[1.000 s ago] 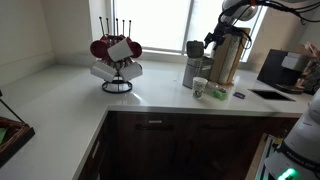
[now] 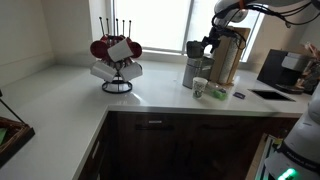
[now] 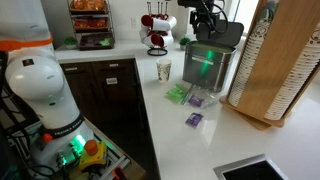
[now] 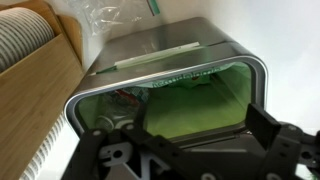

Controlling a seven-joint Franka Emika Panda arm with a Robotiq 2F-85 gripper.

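Observation:
My gripper stands open above the mouth of a grey metal bin [image 4: 170,68], its dark fingers apart in the wrist view with nothing between them. Green shows inside the bin, along with a crumpled clear item [image 4: 122,105] at the left. In exterior view 2 the bin [image 3: 207,67] stands on the counter with its dark lid [image 3: 228,32] raised, and the gripper [image 3: 203,12] is over it near the top edge. From the other side, the bin [image 2: 193,75] is at the counter's right, below the arm.
A patterned cup [image 3: 163,70] stands beside the bin. A green packet [image 3: 178,94] and a purple item [image 3: 194,119] lie on the counter in front. A mug rack [image 2: 118,70] stands further left. Bare counter [image 2: 165,92] lies between rack and bin.
The arm has shifted slightly above the bin compared with one second ago. The counter objects have stayed where they were.

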